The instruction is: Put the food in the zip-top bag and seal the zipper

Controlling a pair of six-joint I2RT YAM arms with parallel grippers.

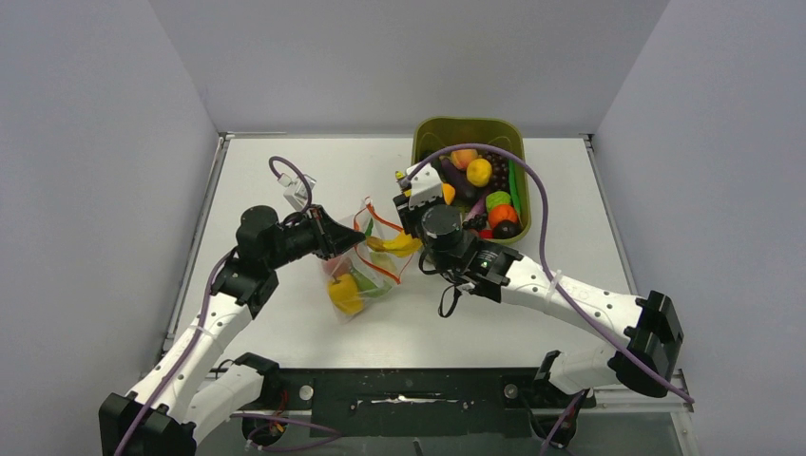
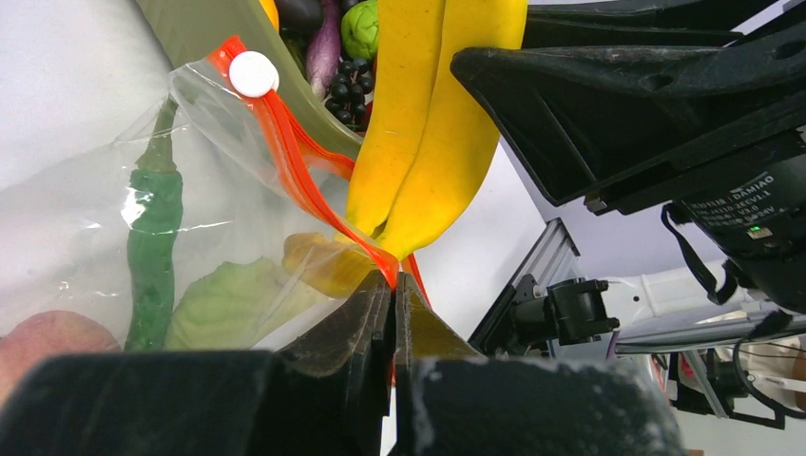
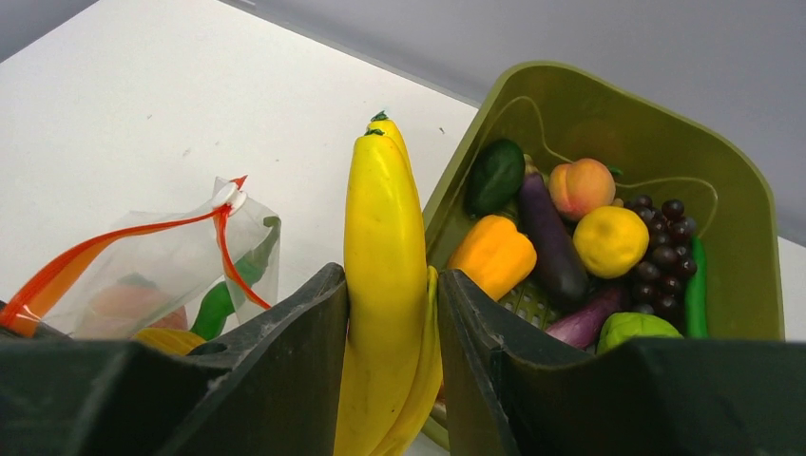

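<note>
The clear zip bag (image 2: pixel 71 218) with an orange zipper (image 1: pixel 385 273) lies left of centre, its mouth spread apart. Inside it show a yellow pepper (image 1: pixel 346 294), a green chili (image 2: pixel 152 256), lettuce (image 2: pixel 223 299) and a peach (image 2: pixel 52 347). My left gripper is shut on the orange-edged rim of the bag. My right gripper is shut on a bunch of bananas (image 3: pixel 385 247). In the left wrist view the bananas hang down at the bag's mouth, and their lower end reaches past the orange zipper into it.
A green bin (image 1: pixel 466 128) with several fruits and vegetables, among them an eggplant (image 3: pixel 551 242) and a yellow pepper (image 3: pixel 494 256), stands at the back right. A white slider (image 2: pixel 254 74) sits at one end of the zipper. The table's front right is clear.
</note>
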